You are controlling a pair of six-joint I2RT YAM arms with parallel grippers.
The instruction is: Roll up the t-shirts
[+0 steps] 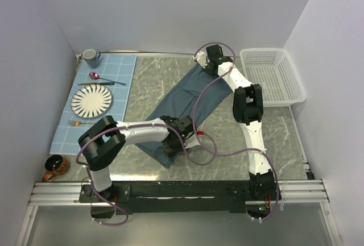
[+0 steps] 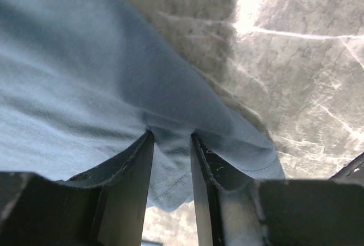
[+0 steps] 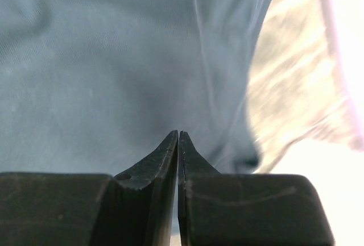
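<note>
A blue-grey t-shirt (image 1: pixel 195 96) lies spread diagonally across the marble counter. At its near end my left gripper (image 1: pixel 175 144) is low on the fabric; in the left wrist view its fingertips (image 2: pixel 170 138) press into creased cloth (image 2: pixel 91 58), with cloth between them. At the far end, toward the back, my right gripper (image 1: pixel 207 64) is over the shirt. In the right wrist view its fingertips (image 3: pixel 178 138) look together over smooth fabric (image 3: pixel 108 75), with nothing visible between them.
A white basket (image 1: pixel 272 75) stands at the back right. At left a blue mat (image 1: pixel 68 138) holds a plate (image 1: pixel 91 101) and cutlery, with a grey mug (image 1: pixel 91 58) behind and an orange mug (image 1: pixel 56 166) in front. The counter's front right is clear.
</note>
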